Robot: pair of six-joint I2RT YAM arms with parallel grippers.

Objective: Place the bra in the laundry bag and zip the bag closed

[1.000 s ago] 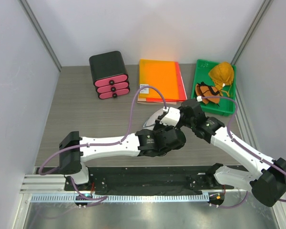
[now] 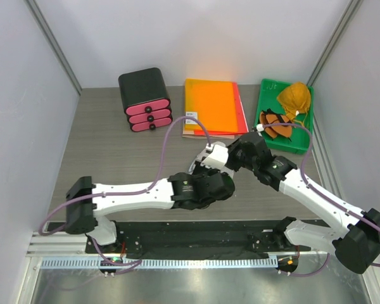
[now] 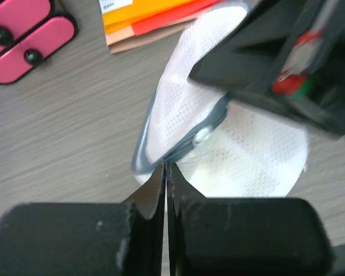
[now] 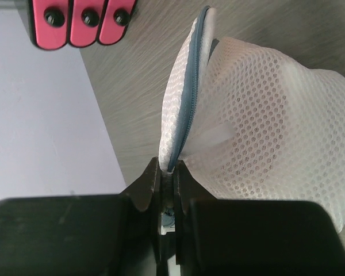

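The white mesh laundry bag (image 4: 310,132) lies on the table, mostly hidden under the arms in the top view. Its grey-blue zipper (image 4: 190,95) runs up from my right gripper, which is shut on that end of the zipper edge. In the left wrist view, my left gripper is shut with its tips over the zipper band's near end; nothing clearly shows between them. A small pale piece (image 3: 202,135) sits on the band, farther up. No bra can be made out; a faint pinkish tint shows through the mesh.
A black box with pink drawers (image 2: 145,101) stands at the back left. Orange and red folders (image 2: 210,104) lie at the back middle. The green tray (image 2: 266,100) at the back right holds orange-brown items. The table's left side is free.
The right gripper has moved only a little to the left.
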